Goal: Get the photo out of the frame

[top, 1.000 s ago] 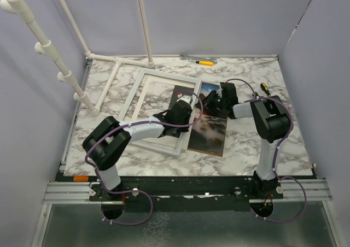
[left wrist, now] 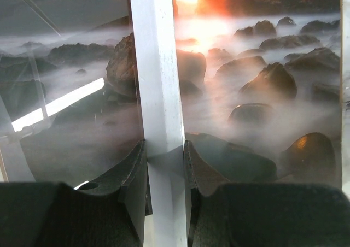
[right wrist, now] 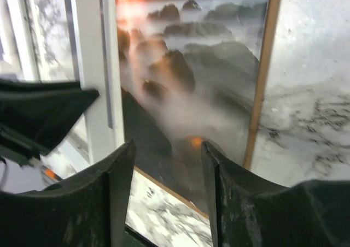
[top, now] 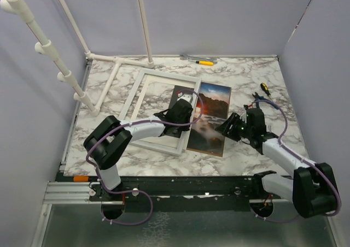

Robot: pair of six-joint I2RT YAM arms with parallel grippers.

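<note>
A white frame (top: 129, 102) lies flat on the marbled table, its glossy pane reflecting in the left wrist view. My left gripper is shut on the frame's right-hand bar (left wrist: 157, 66). A seascape photo (top: 214, 137) with dark rocks and an orange sunset lies to the right of that bar; part of it also shows left of the bar, in the opening. Over the photo's lower right side hovers my right gripper, fingers apart with the photo (right wrist: 180, 83) and bare marble below. The photo runs beneath the bar, its left edge lying in the frame's opening.
Pliers and a yellow-handled tool (top: 204, 63) lie at the back edge. A screwdriver (top: 265, 88) and blue-handled pliers (top: 261, 98) rest at the right. Bare marble (right wrist: 306, 94) stretches right of the photo.
My right arm has swung from over the photo's upper part toward its lower right side, nearer the front edge. The left arm, the frame and the photo look unmoved.
</note>
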